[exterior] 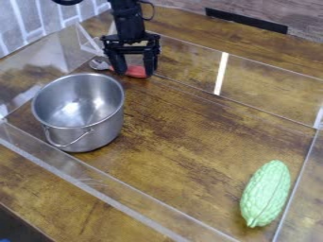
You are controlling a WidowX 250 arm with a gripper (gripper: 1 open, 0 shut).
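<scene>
My black gripper (131, 58) is low at the top of the view, open, with its fingers around a red object (139, 72) on the wooden table. A small silver piece (97, 63) lies just left of it, perhaps part of the same object; the gripper hides much of it. A steel pot (78, 112) stands at the left, in front of the gripper. A pale green bitter melon (266, 194) lies at the lower right.
The middle of the wooden table (190, 142) is clear. Clear strips border the work area, with a white strip (221, 74) at the upper right.
</scene>
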